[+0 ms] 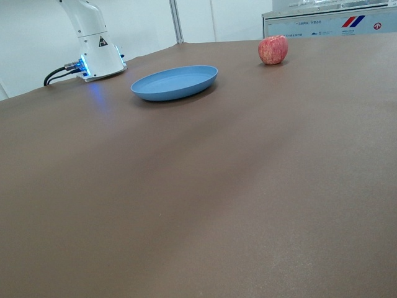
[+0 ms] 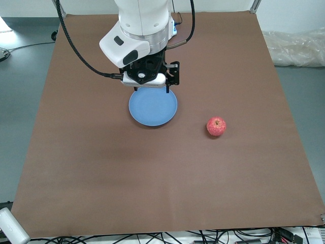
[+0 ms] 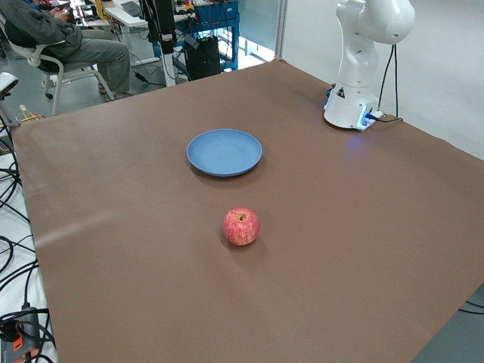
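Note:
A blue plate point(image 2: 153, 108) point(image 1: 174, 82) point(image 3: 224, 153) lies on the brown table, empty. A red apple point(image 2: 216, 126) point(image 1: 273, 49) point(image 3: 241, 226) sits apart from it on the bare tabletop, to its right in the left and top views. In the left view the white arm hangs over the table with a black fixture at its lower end, just behind the plate; whether a gripper's fingers are open or shut there cannot be made out. The top and right views show the arm's base, but no gripper.
The tabletop point(image 2: 152, 178) is otherwise clear. Cables run along its edge in the left and right views. A person on a chair sits beyond the table in the right view, and a white wall stands behind the arm.

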